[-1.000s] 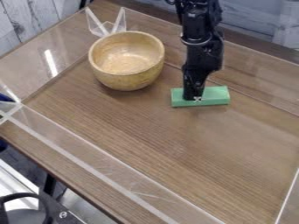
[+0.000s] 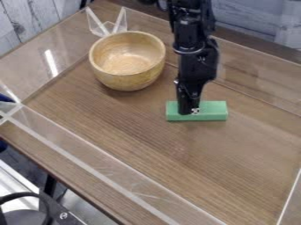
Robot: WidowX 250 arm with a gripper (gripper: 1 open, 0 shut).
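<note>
A flat green block [image 2: 212,111] lies lengthwise on the wooden table [image 2: 141,167], right of centre. The black robot gripper [image 2: 189,109] reaches down from the top of the view with its tip at the block's left half, touching or just over it. The gripper looks shut; whether anything is between its fingertips is too small to tell.
A tan wooden bowl [image 2: 125,61] sits left of the arm, with a clear plastic folded object [image 2: 108,25] behind it. The front and right of the table are clear. A black ringed object [image 2: 26,211] is at the lower left.
The gripper and the green block have moved a little toward the front and slightly left, and the block now lies straighter across the view. The bowl has stayed put.
</note>
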